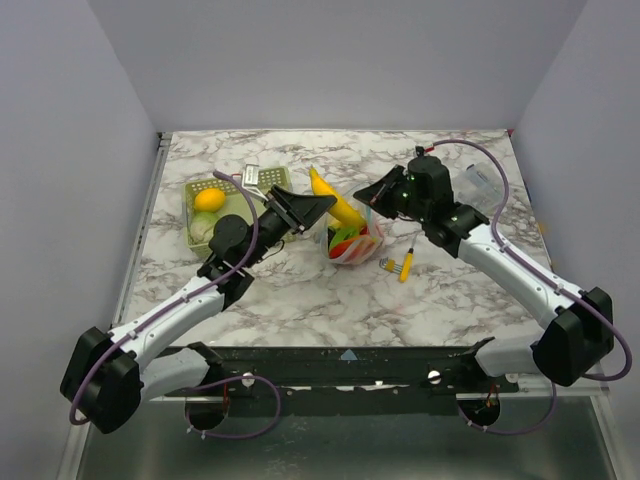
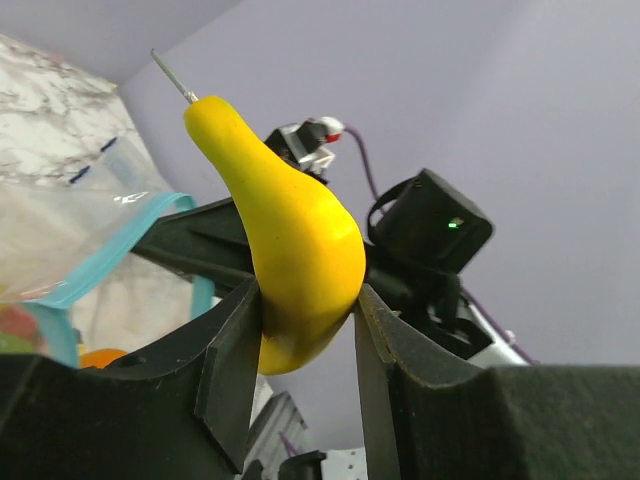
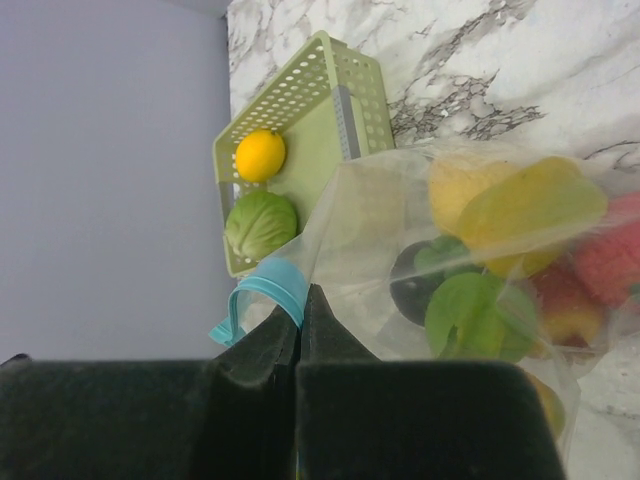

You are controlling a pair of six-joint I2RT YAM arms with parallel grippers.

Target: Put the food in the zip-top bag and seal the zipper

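Note:
My left gripper [image 1: 327,203] is shut on a long yellow squash [image 2: 292,235], held at a tilt over the open mouth of the zip top bag [image 1: 350,250]. In the right wrist view the clear bag [image 3: 370,280] holds several pieces of food, among them a green one [image 3: 480,315] and a red one [image 3: 610,250]. My right gripper [image 1: 362,195] is shut at the bag's rim, with the blue zip strip [image 3: 270,282] between its fingertips.
A green crate [image 3: 360,90] at the left holds a yellow lemon [image 3: 258,155] and a cabbage [image 3: 260,225]. A yellow-handled tool [image 1: 406,266] lies right of the bag. Clear plastic [image 1: 483,190] lies at the back right.

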